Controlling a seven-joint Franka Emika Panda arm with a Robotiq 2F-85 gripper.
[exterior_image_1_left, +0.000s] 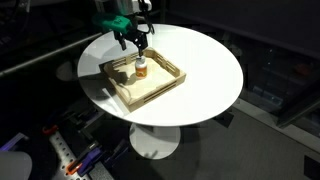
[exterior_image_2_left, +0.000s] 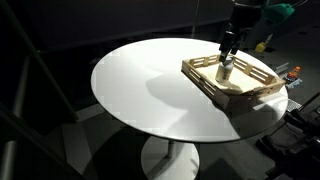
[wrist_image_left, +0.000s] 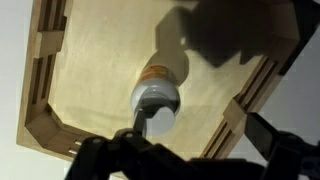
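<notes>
A small bottle (exterior_image_1_left: 141, 67) with a white top and an orange band stands upright inside a shallow wooden tray (exterior_image_1_left: 152, 94). Exterior view 2 has the same bottle (exterior_image_2_left: 224, 71) just below the gripper. From above, the wrist view looks down on the bottle's white cap (wrist_image_left: 158, 118). My gripper is open, its fingers wide apart. One dark fingertip (wrist_image_left: 140, 121) overlaps the cap's edge in that view; whether it touches cannot be told. The bottle lies toward that finger's side, and nothing is gripped.
Slatted walls (wrist_image_left: 238, 110) enclose the tray, whose floor is otherwise bare. It rests on a round white table (exterior_image_2_left: 140, 80), near the arm's side. Most of the tabletop away from the arm is clear.
</notes>
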